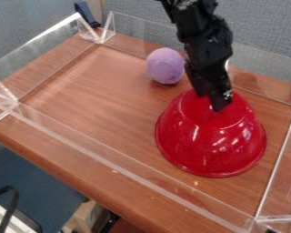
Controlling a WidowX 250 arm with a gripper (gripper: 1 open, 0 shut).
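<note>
A glossy red bowl (206, 142) lies upside down on the wooden surface (94, 100) at the right. My black gripper (214, 96) comes down from the top onto the bowl's upper part, its tip at or just over the crown. Whether its fingers are open or shut I cannot tell. A purple ball (165, 65) rests behind and to the left of the bowl.
Clear low walls (63, 127) edge the surface, with corner pieces at the left and back. The left and middle of the wood are clear. A grey wall (264, 55) stands behind.
</note>
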